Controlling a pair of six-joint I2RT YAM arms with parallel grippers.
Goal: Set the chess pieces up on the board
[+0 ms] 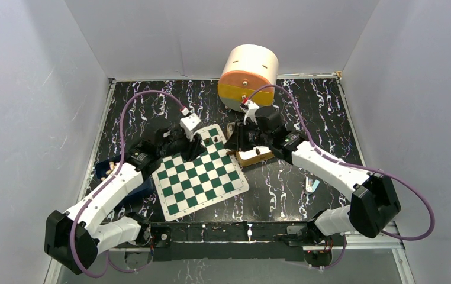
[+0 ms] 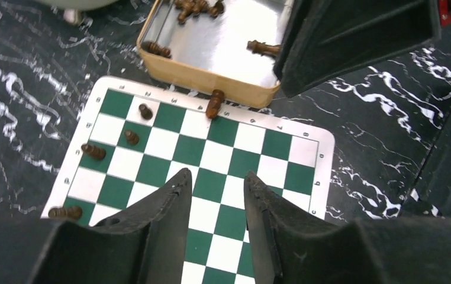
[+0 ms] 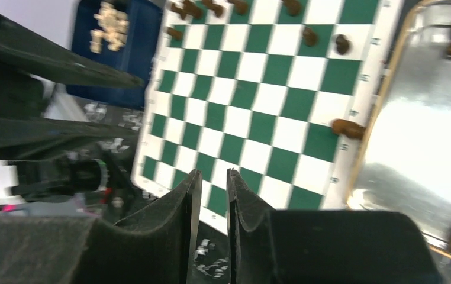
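The green-and-white chessboard [image 1: 202,183] lies between my arms. Several brown pieces stand near its far corner, among them one piece [image 2: 93,151] by the edge and two smaller ones [image 2: 131,136]. At the tray side, a brown piece [image 3: 348,128] is at the board's border; I cannot tell whether it lies or stands. My left gripper is over the board, its fingers apart and empty. Near the tray, my right gripper is open by a narrow gap, nothing between its fingertips.
A tan tray [image 1: 261,155] with loose brown pieces sits close against the board's right side. Pale pieces lie in a dark blue bin [image 1: 139,193] at left. A rounded cabinet [image 1: 248,74] stands behind. Both grippers are close together over the board.
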